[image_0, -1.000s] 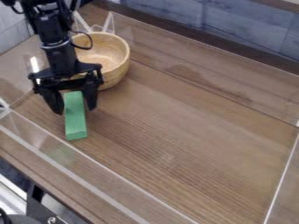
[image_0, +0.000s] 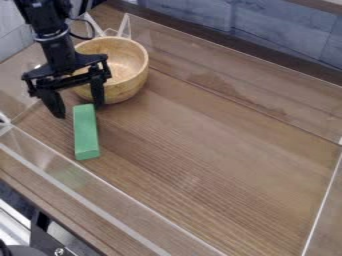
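My black gripper (image_0: 70, 98) stands open at the upper left, its fingers spread above and just left of a green block (image_0: 86, 131), with nothing seen held. The long green block lies on the wooden table (image_0: 214, 150). A round, light wooden bowl (image_0: 119, 62) sits behind the gripper, partly hidden by the arm.
The table is clear across the middle and right. A white cable or strap shows at the left edge, and the table's pale edge runs down the far right.
My gripper has risen up and back from over the green block, moving toward the upper left and uncovering the block's top end. The block stays in about the same place.
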